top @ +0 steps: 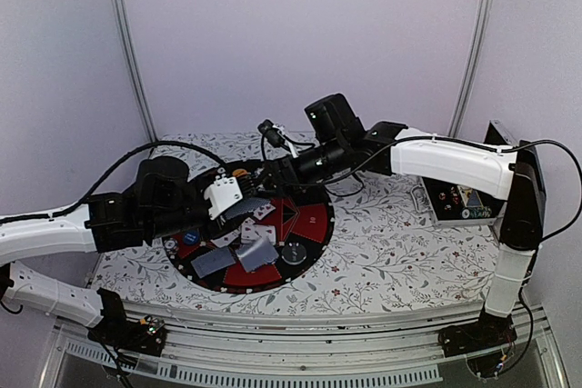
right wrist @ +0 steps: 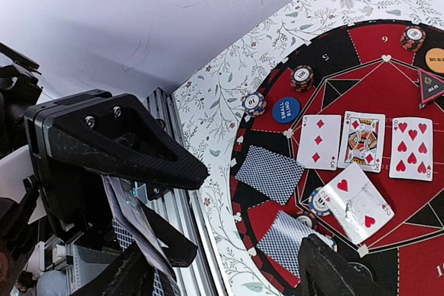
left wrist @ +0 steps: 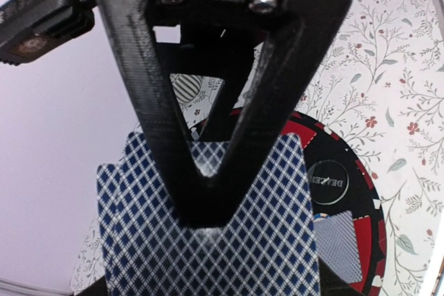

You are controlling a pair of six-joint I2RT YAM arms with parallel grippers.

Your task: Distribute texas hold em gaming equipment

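A deck with blue diamond-patterned backs is clamped upright in my left gripper, above the round table's left side. My right gripper is open at the bottom of its view, with nothing between its fingers. Below it, a face-up heart card and a back-up card lie at a slant over chips. Another back-up pair rests flat beside them. Three face-up cards, a three of diamonds, a king and an eight of hearts, form a row.
Chips, a small blind button and a dealer button lie on the red and black mat. A chip case stands at the right. Both grippers are close together over the mat; the white floral cloth to the right is bare except for the chip case.
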